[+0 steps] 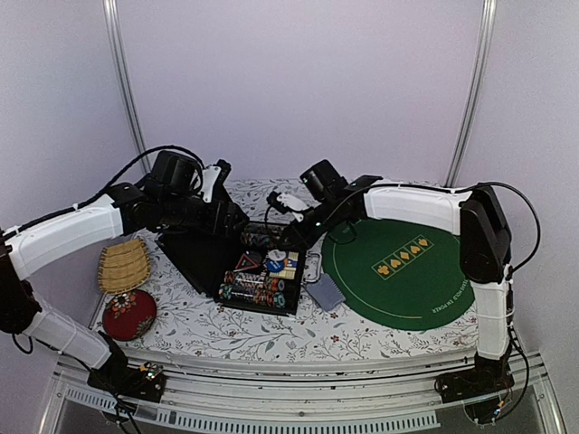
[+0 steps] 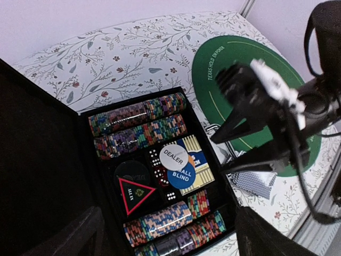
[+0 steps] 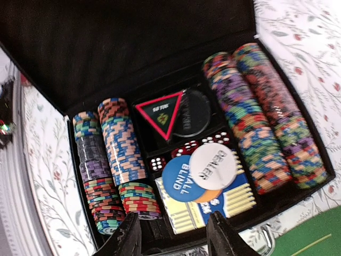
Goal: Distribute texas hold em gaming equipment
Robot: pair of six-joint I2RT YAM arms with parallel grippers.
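Note:
An open black poker case (image 1: pixel 258 303) holds rows of chips (image 3: pixel 245 122), a white DEALER disc (image 3: pixel 212 168), a blue SMALL BLIND disc (image 2: pixel 181 177), a red-edged triangle (image 3: pixel 160 114), dice and card decks (image 3: pixel 237 197). My left gripper (image 1: pixel 226 217) hangs over the lid side; its fingers are blurred at the bottom of its own view. My right gripper is above the case's right edge, toward the back, fingers apart with nothing seen between them.
A green Texas Hold'em mat (image 1: pixel 398 289) lies at the right, a grey pad (image 1: pixel 324 291) beside the case. Wicker mats (image 1: pixel 122 267) and a red cushion (image 1: pixel 127 316) sit at the left.

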